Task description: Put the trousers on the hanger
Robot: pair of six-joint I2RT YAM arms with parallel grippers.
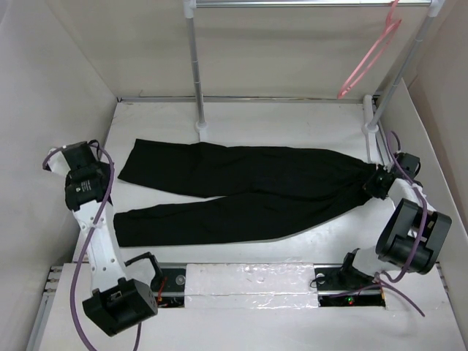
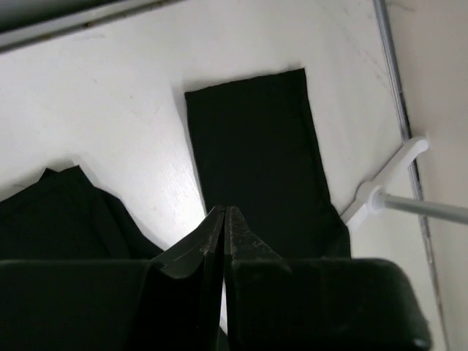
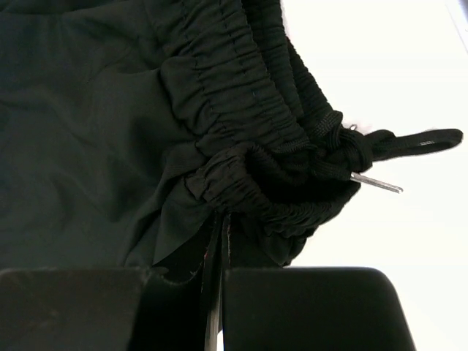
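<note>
Black trousers (image 1: 292,172) lie flat on the white table, legs toward the left and waistband toward the right. In the right wrist view my right gripper is shut on the gathered waistband (image 3: 238,186), with a drawstring beside it. My left gripper is shut with nothing between its fingers, raised above the table at the left. Both leg ends lie outside those fingers: the far leg (image 2: 252,139) ahead and the near leg (image 2: 55,219) to the left. A pink hanger (image 1: 369,58) hangs from the rail at upper right.
A metal rack post (image 1: 196,73) stands behind the far leg, its white foot (image 2: 384,183) close to the cloth. The rack's other post (image 1: 398,77) rises at the right. Bare table (image 1: 285,121) lies behind the trousers.
</note>
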